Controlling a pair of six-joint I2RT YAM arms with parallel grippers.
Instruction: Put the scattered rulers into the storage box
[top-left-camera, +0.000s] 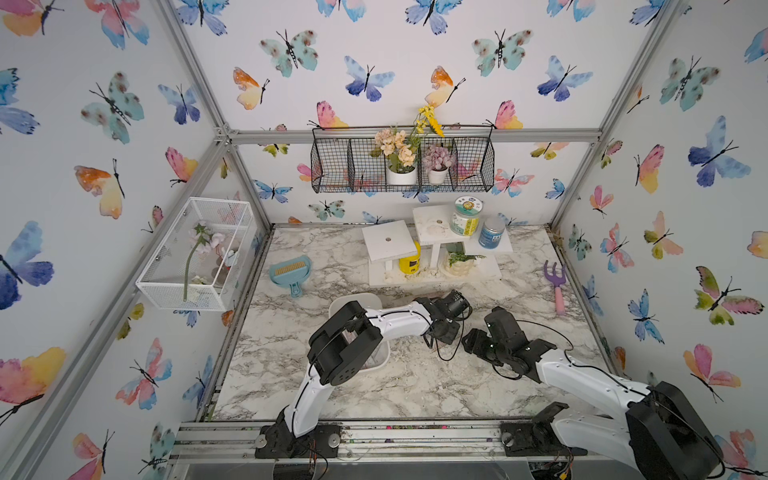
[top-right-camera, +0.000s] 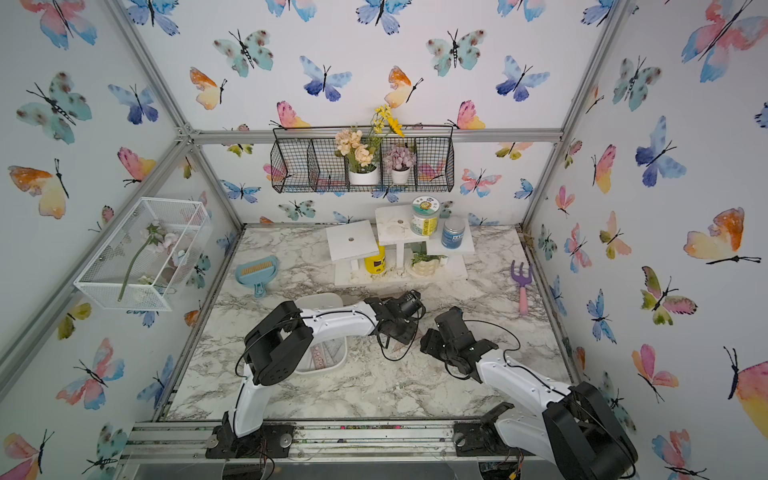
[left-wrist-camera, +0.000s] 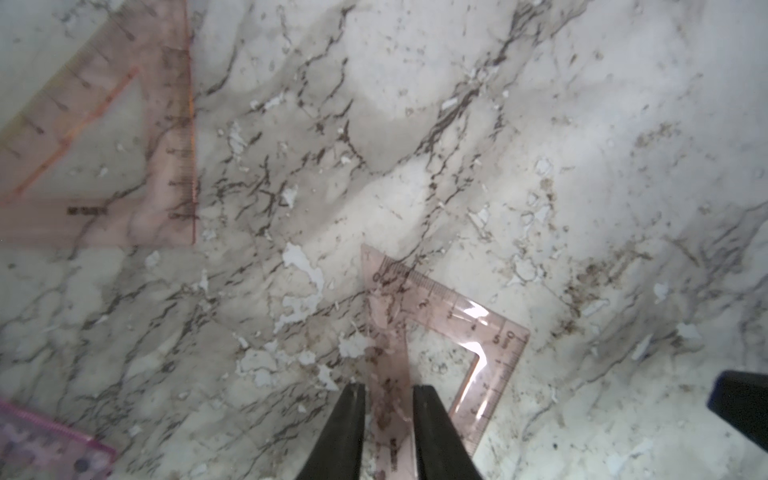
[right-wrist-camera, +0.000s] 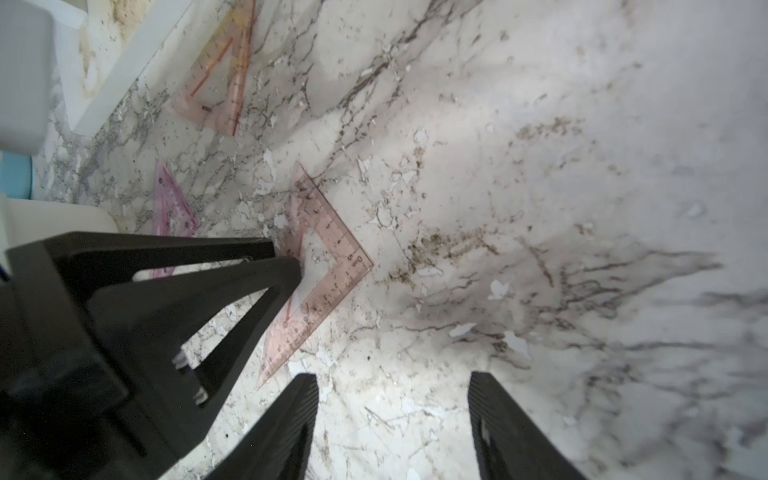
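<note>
A clear pink set square (left-wrist-camera: 480, 328) lies below my left gripper, whose fingers close around its long strip. In the right wrist view, the left fingers (right-wrist-camera: 280, 272) meet that set square (right-wrist-camera: 336, 272) along its long side. A second pinkish triangle (left-wrist-camera: 172, 144) and a purple ruler (left-wrist-camera: 56, 444) lie on the marble table nearby. My right gripper is open over bare table, nothing between its fingers. The white storage box (top-right-camera: 320, 301) stands under the left arm, with something pinkish (top-right-camera: 318, 357) inside; the arm hides part of it.
A white stand (top-left-camera: 388, 276) with cans is at the back. A blue dustpan (top-left-camera: 290, 273) lies at the back left and a purple fork (top-left-camera: 555, 284) at the right. Both grippers are close together. The front right of the table is partly covered by the right arm.
</note>
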